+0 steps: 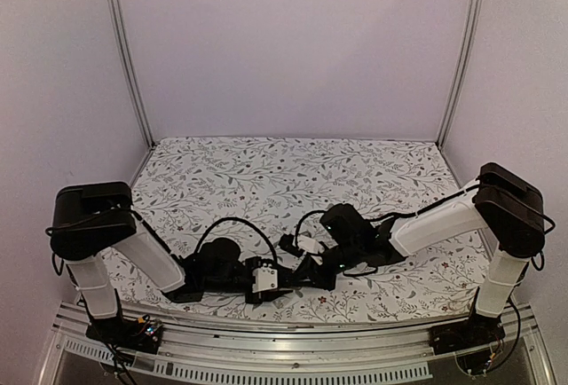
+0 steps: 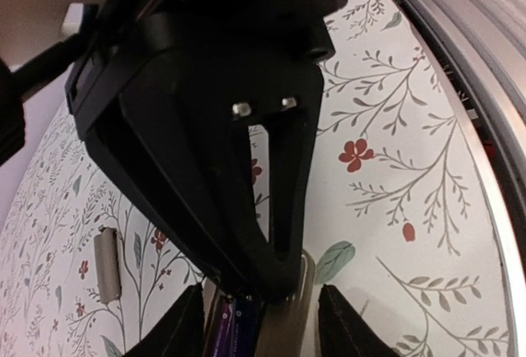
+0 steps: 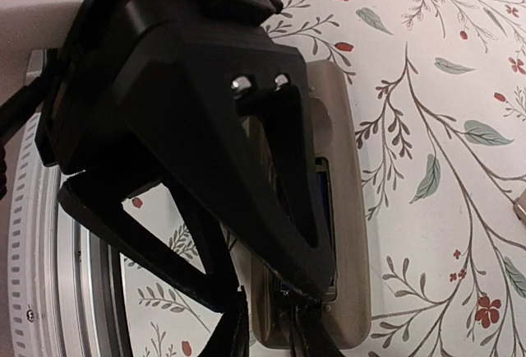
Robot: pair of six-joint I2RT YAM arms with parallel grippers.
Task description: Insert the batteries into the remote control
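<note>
The tan remote (image 3: 350, 209) lies on the floral table, its battery compartment uppermost and largely covered by my grippers. In the left wrist view, my left gripper is over the remote, fingertips around a dark blue battery (image 2: 238, 328) at the compartment; its fingers look part open. My right gripper is down at the near end of the compartment, fingertips partly hidden; I cannot see what is between them. The remote's tan battery (image 2: 108, 265) cover lies on the table away from the remote.
The metal front rail (image 2: 485, 127) runs close beside both grippers. The back of the floral table (image 1: 293, 168) is clear. The two arms are very close to each other at front centre.
</note>
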